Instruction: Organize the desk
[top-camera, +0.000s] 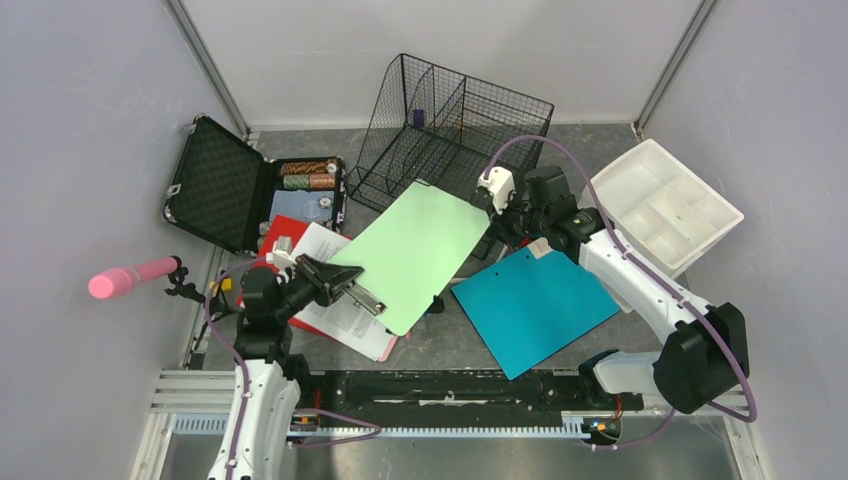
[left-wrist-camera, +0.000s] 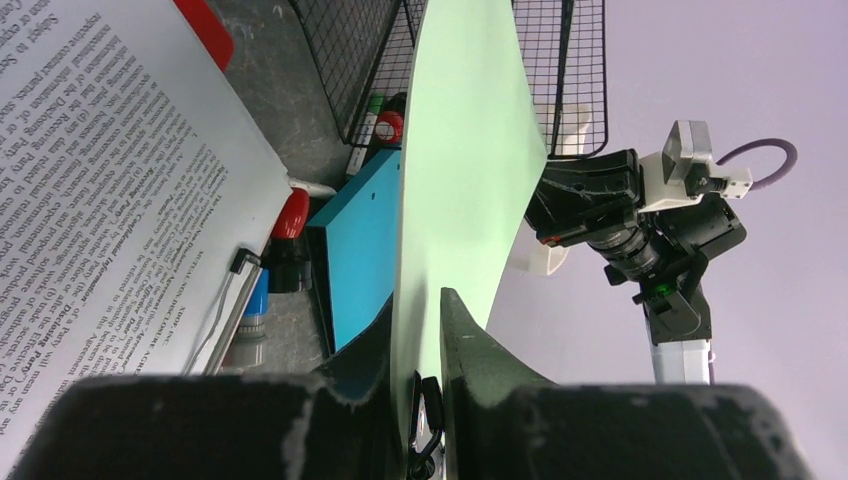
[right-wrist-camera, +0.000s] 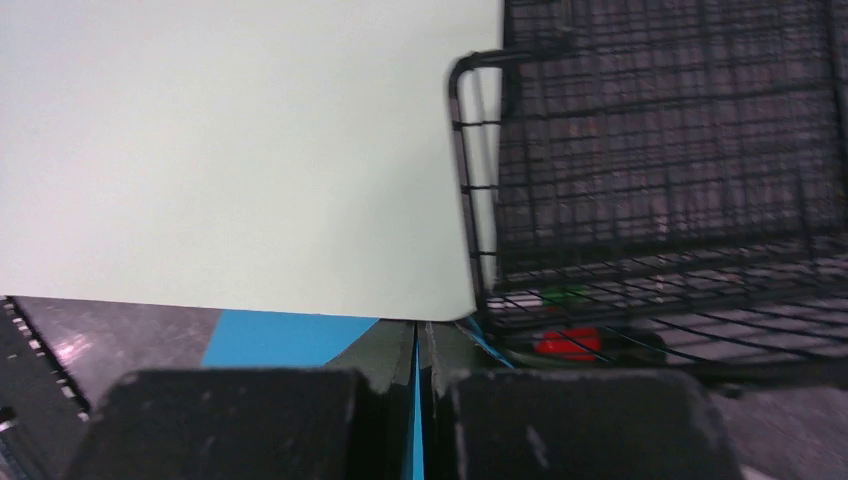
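A pale green clipboard (top-camera: 418, 250) is raised above the desk and slants toward the wire basket. My left gripper is at its clip end, one finger on each side of the board; how tightly they grip cannot be told. My right gripper is shut beside the board's lower right edge, nothing showing between its fingers. In the top view, the right gripper (top-camera: 497, 222) stands near the board's right corner. A blue clipboard (top-camera: 537, 310) lies flat on the desk. Printed papers (top-camera: 352, 318) and a red folder (top-camera: 282, 232) lie partly under the left arm.
The black wire basket (top-camera: 398, 150) stands at the back, its near corner close to the green board. An open black case (top-camera: 218, 180) is at left, a white bin (top-camera: 662, 200) at right. Small red and blue items (left-wrist-camera: 255, 305) lie beside the papers.
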